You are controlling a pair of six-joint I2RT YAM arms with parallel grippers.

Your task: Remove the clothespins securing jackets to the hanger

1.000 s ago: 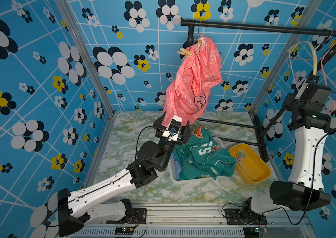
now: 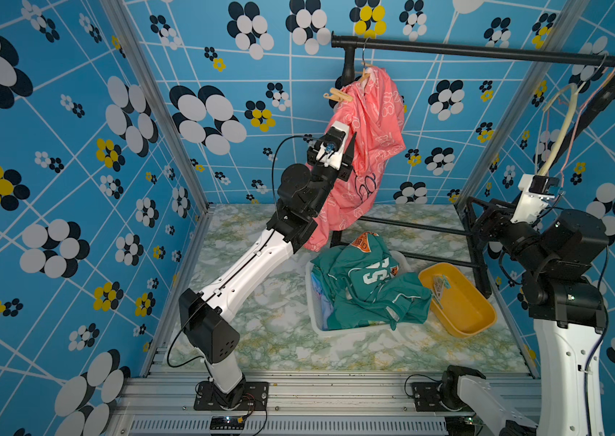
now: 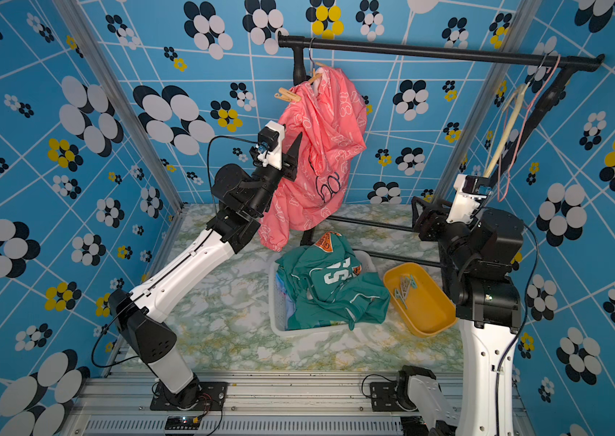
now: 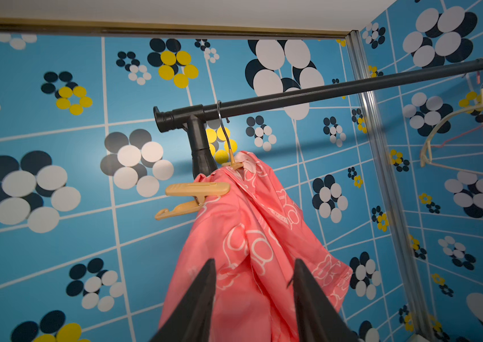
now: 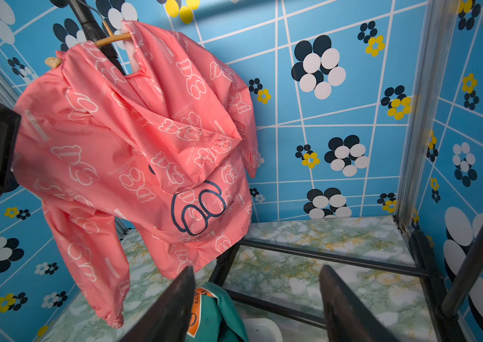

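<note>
A pink jacket (image 2: 369, 134) hangs on a wooden hanger (image 5: 114, 38) near the left end of the rack. One wooden clothespin (image 4: 198, 196) is clamped on its left shoulder, handles pointing left. In the left wrist view my left gripper stands open below and in front of the clothespin, the jacket behind its fingers, apart from the pin. My right gripper is open at the right side, facing the jacket from a distance with nothing between its fingers. A small wooden end (image 5: 53, 61) pokes out at the jacket's shoulder in the right wrist view.
A white basket (image 2: 316, 309) with a green jersey (image 2: 369, 283) sits under the jacket. Beside it an orange tray (image 2: 467, 305) holds several clothespins (image 2: 439, 285). Empty hangers (image 4: 441, 128) hang at the rack's right end, close to my right arm in the top views.
My left arm has risen from low in front of the jacket up toward its shoulder. The right arm has drawn back and its gripper has swung left. Jacket and clothespin remain on the hanger.
</note>
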